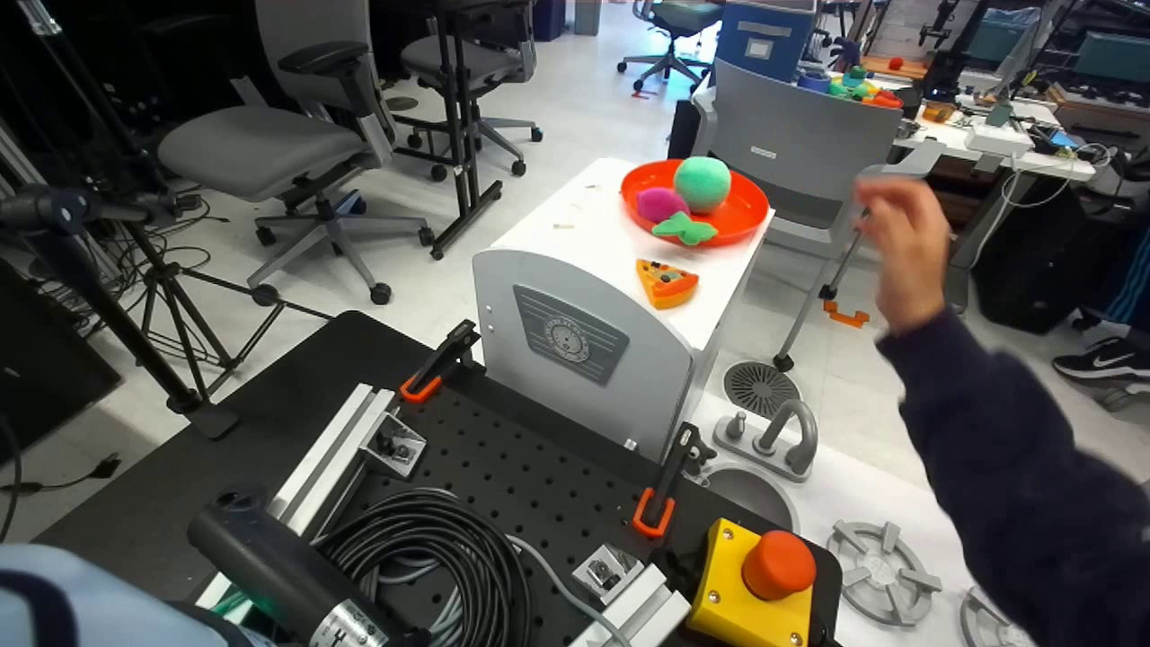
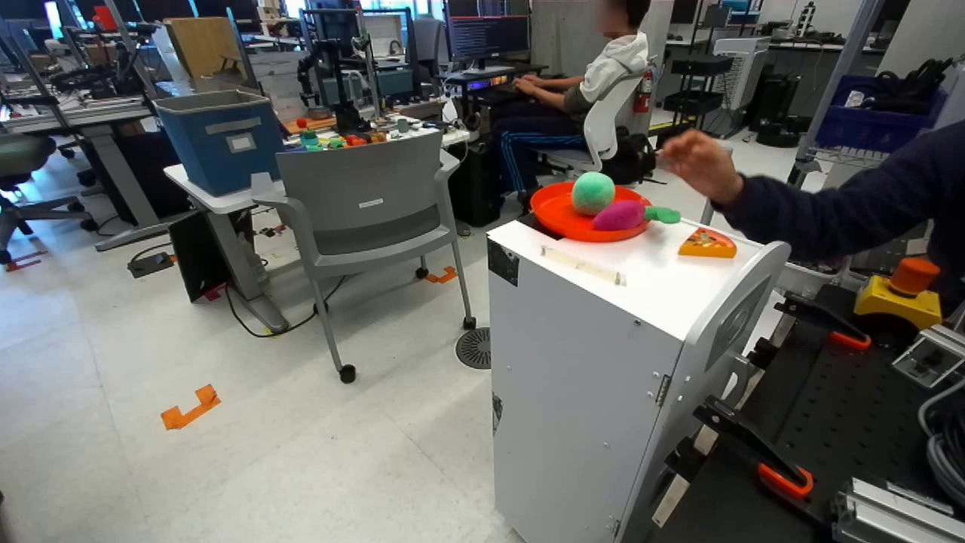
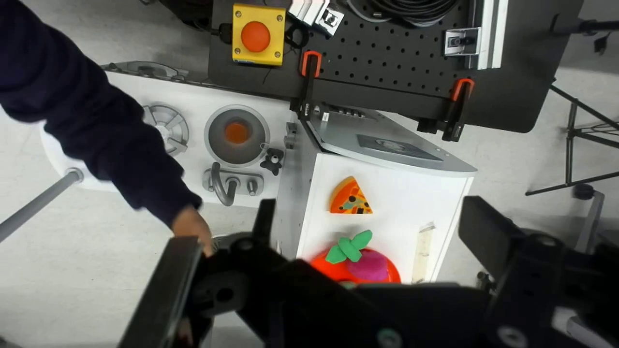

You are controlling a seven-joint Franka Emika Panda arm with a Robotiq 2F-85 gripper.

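Observation:
An orange-red plate [image 1: 736,223] rests on the white cabinet top, holding a light green ball [image 1: 702,183] and a purple toy vegetable [image 1: 659,204] with green leaves [image 1: 685,228]. On the bare top nearer the grey panel lies a toy pizza slice [image 3: 350,197]. My gripper shows only in the wrist view, open, its fingers wide apart and nothing held between them. Its body covers the lower part of the plate and most of the ball there. Neither exterior view shows the gripper.
A person's empty hand [image 2: 701,167] hovers beside the plate. A toy sink [image 3: 236,134] and burners adjoin the cabinet. Black clamps and an emergency stop [image 1: 778,566] sit on the perforated base. A grey chair [image 2: 369,204] stands behind the cabinet.

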